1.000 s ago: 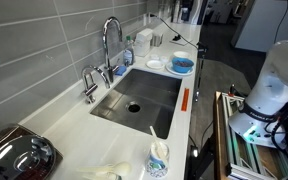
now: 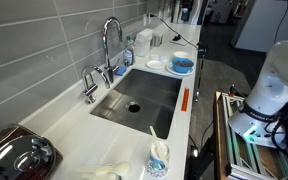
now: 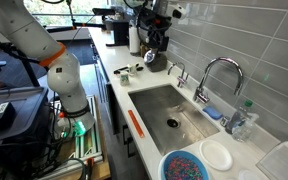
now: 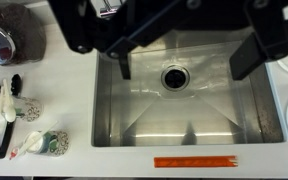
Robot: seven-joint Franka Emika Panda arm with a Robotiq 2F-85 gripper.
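My gripper is open above the steel sink (image 4: pixel 144 115), its dark fingers wide apart with nothing between them. In the second exterior view the gripper (image 3: pixel 154 42) hangs high over the sink, in front of the tiled wall. The sink basin looks empty apart from its drain (image 4: pixel 174 77). An orange stick-like object (image 4: pixel 195 162) lies flat on the counter along the front side of the sink. Two patterned cups (image 4: pixel 54 143) stand left of the sink, the front one holding utensils. The gripper itself is out of the first exterior view.
Beyond the sink sit a blue bowl (image 3: pixel 184 167), a white plate (image 3: pixel 215 154) and soap bottles (image 3: pixel 238 117). Tall faucets (image 2: pixel 112 40) rise along the wall side. A dark pot with a lid (image 2: pixel 22 155) stands at the near left; black tongs (image 4: pixel 4 120) lie near the cups.
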